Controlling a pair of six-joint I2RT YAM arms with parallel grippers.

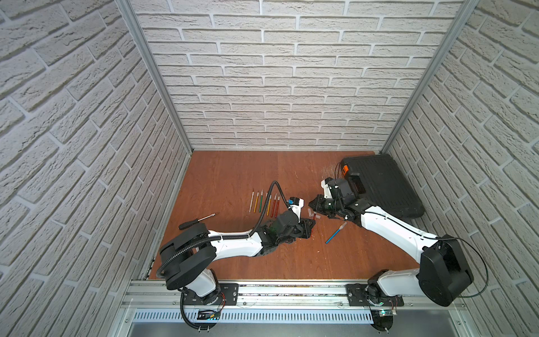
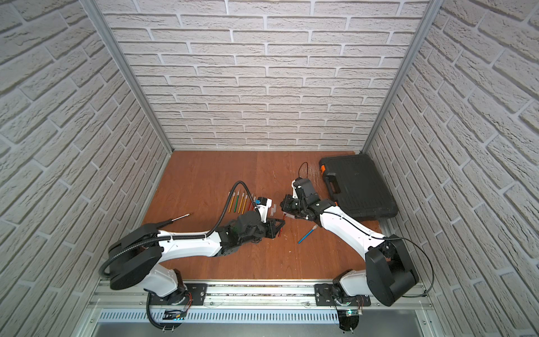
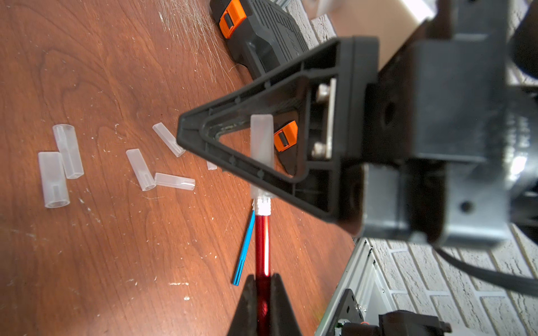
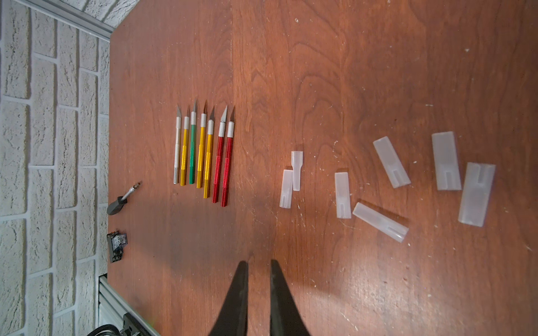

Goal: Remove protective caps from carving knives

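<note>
In the left wrist view my left gripper is shut on the handle of a red knife. Its blade end points away, with a translucent cap over it. Beside that cap is my right gripper, its triangular finger overlapping the cap in view. The right fingers stand apart; the right wrist view shows nothing between their tips. A blue knife lies on the table, its blade end hidden in the left wrist view. Several uncapped knives lie in a row at the left.
Several loose translucent caps lie scattered on the wooden table. A black case occupies the back right. At the left lies a dark-handled tool. The table's back left is clear.
</note>
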